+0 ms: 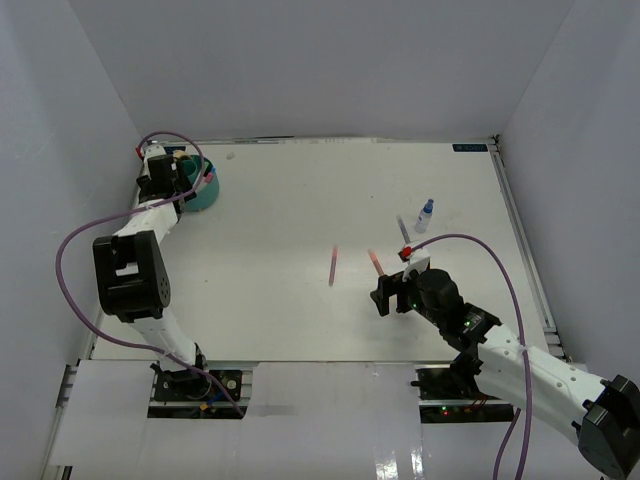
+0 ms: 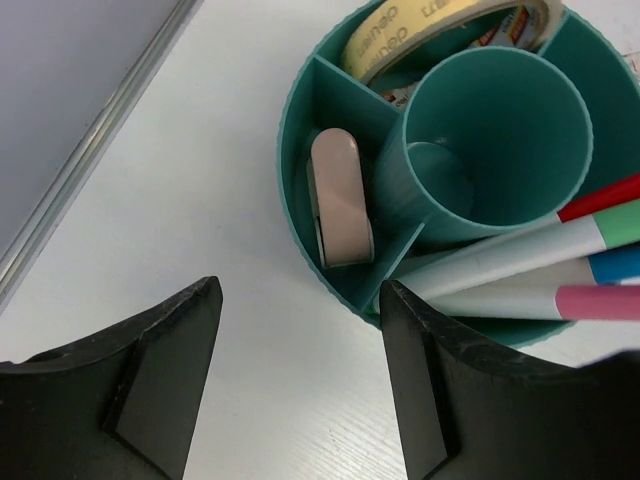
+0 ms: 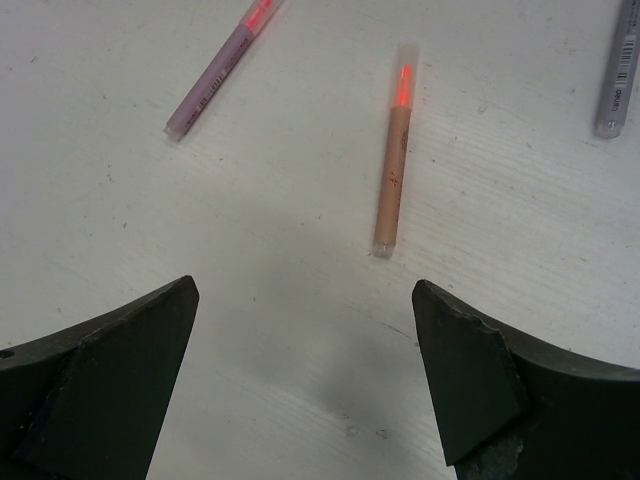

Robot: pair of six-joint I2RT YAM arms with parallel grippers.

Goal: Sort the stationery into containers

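Observation:
A teal divided organizer (image 1: pixel 203 195) stands at the back left. In the left wrist view it holds a tape roll (image 2: pixel 390 35), a pinkish block (image 2: pixel 342 200) and several markers (image 2: pixel 590 300). My left gripper stands open just outside its near rim, nothing visible between the fingers. My right gripper is open over the table, with three pens lying beyond it: a pink one (image 3: pixel 210 85), an orange one (image 3: pixel 393 170) and a grey one (image 3: pixel 617 85).
A small bottle with a blue cap (image 1: pixel 424 218) stands at the right of the white table. The middle and back of the table are mostly clear.

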